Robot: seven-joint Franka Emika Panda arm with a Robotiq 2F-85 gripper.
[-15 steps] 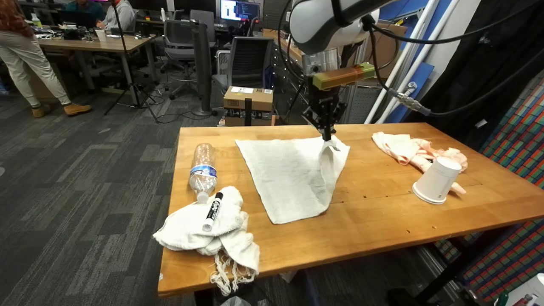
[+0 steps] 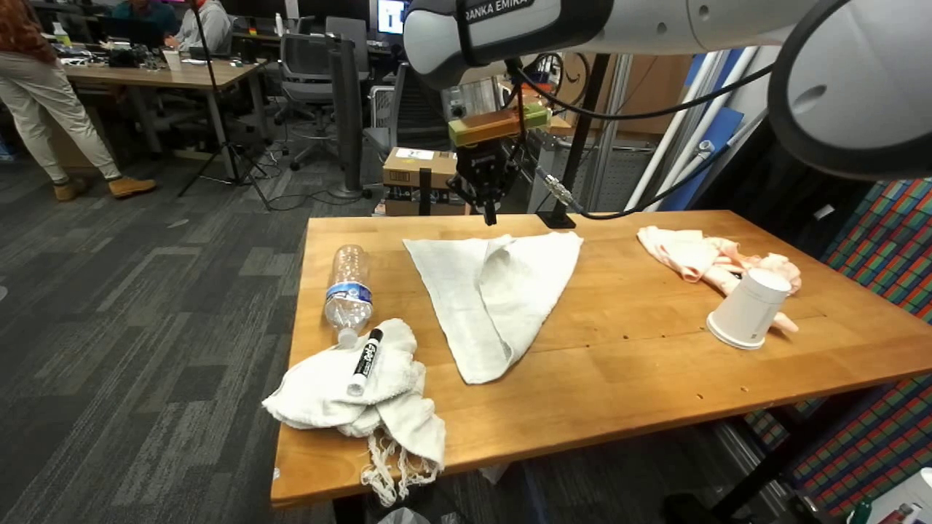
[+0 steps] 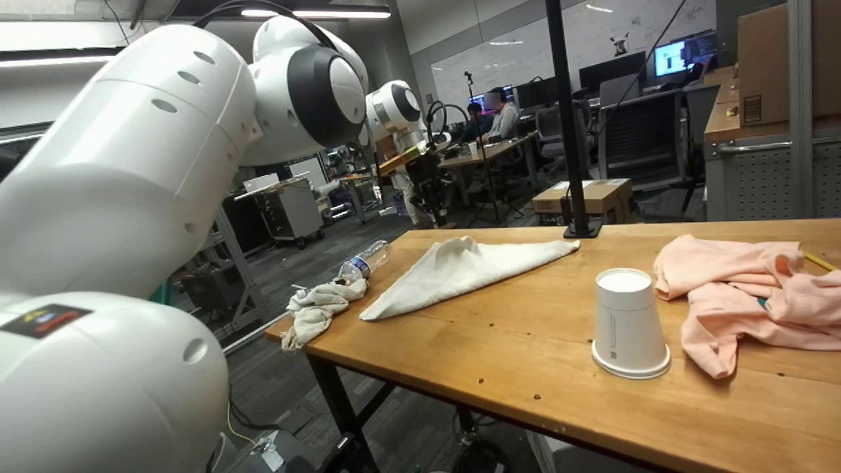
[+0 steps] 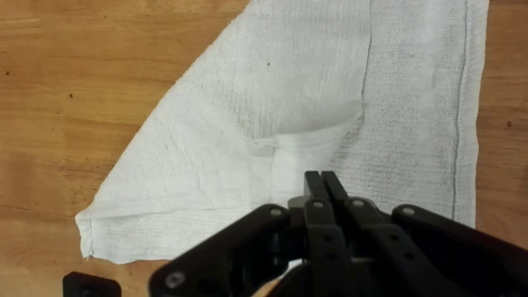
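Observation:
A white cloth (image 2: 533, 288) lies folded over itself on the wooden table, roughly triangular, with a raised ridge near its back edge. My gripper (image 2: 490, 221) is above the back part of the cloth. In the wrist view my gripper is shut, its fingertips side by side over the cloth (image 4: 297, 89). No cloth shows clearly between the fingers. Both exterior views show a small gap between the fingertips and the cloth (image 3: 481, 268). Part of the cloth is hidden under the gripper in the wrist view.
Left of the cloth lies a clear bottle (image 2: 350, 292); in front of it, a crumpled white towel (image 2: 328, 388) carries a marker (image 2: 365, 362). An upturned white cup (image 2: 749, 310) and pink cloth (image 2: 690, 252) occupy the right side. The front middle of the table is bare.
My gripper has moved left and slightly up from the cloth's back right corner. The cloth's right part has folded leftward over the rest, and the cloth no longer visibly meets the fingertips.

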